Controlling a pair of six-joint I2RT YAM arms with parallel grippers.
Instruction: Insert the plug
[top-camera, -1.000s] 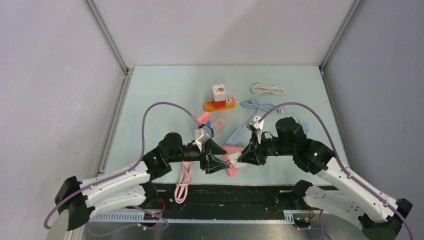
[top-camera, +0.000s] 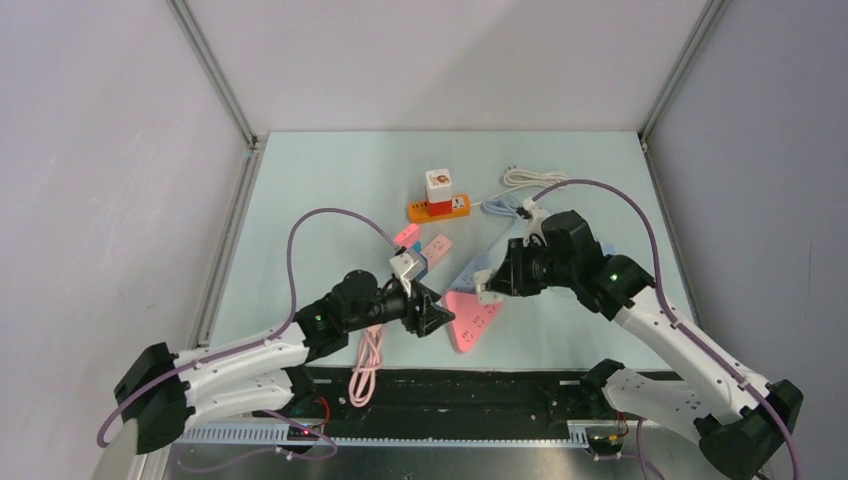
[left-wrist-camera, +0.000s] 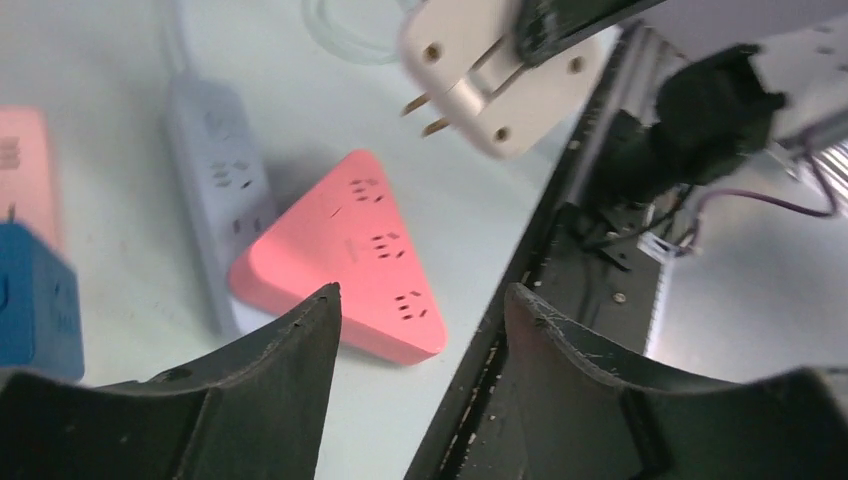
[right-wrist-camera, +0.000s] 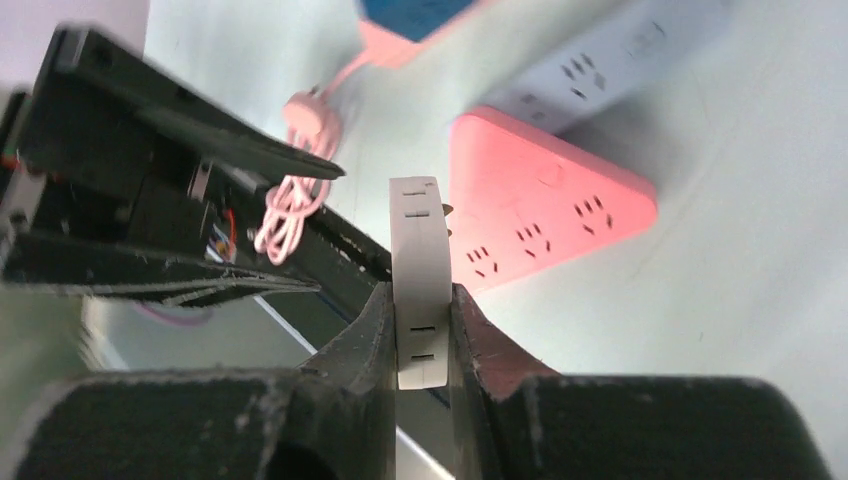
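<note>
A white plug (top-camera: 487, 291) is held by my right gripper (top-camera: 500, 284), whose dark fingers pinch its sides in the right wrist view. In the left wrist view the same plug (left-wrist-camera: 500, 85) hangs above the table, with two metal prongs showing on its left side. The pink triangular power strip (left-wrist-camera: 350, 250) lies below it, apart from the prongs, with its slots facing up. To the left of the plug, my left gripper is open and empty, its fingertips pointing towards the pink strip.
Beside the triangle lies a light blue strip (right-wrist-camera: 590, 75). A strip with a blue plug (left-wrist-camera: 35, 300) is further left. Behind are an orange strip (top-camera: 418, 212) carrying a red and white stack (top-camera: 438, 187), and coiled cables (top-camera: 540, 178). The front table edge is close by.
About a second ago the left fingers were at the plug; now they are apart from it. The right gripper has moved back and rightward with the plug, uncovering the pink triangle.
</note>
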